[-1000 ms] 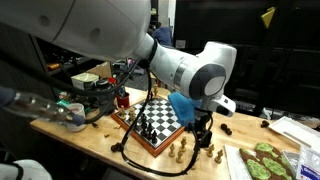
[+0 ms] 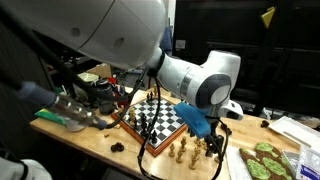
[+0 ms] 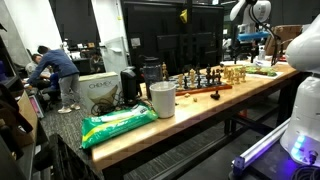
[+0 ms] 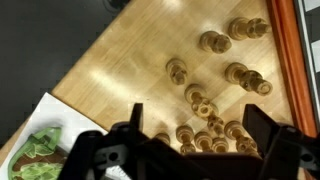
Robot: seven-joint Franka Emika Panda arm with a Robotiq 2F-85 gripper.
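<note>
Several light wooden chess pieces (image 4: pixel 177 71) stand on the bare wood beside the chessboard, seen from above in the wrist view. My gripper is open over them, its black fingers (image 4: pixel 263 128) spread wide with nothing held. Some of the pieces show between and beyond the fingertips. At the right edge of the wrist view runs the brown border of the chessboard (image 4: pixel 291 60). In exterior view 1 the board (image 2: pixel 172 122) lies left of the arm, with dark pieces on its near side. The arm hides part of it there.
A white tray (image 2: pixel 236 160) with green and brown items lies right of the loose pieces. Mugs, cups and a red container (image 2: pixel 122 97) crowd the table's left side. In exterior view 2, a green bag (image 3: pixel 118 124) and a white bucket (image 3: pixel 163 99) stand at the near end.
The arm and gripper have shifted slightly and come lower towards the loose pieces, and the hand covers less of the board. The pieces look unmoved.
</note>
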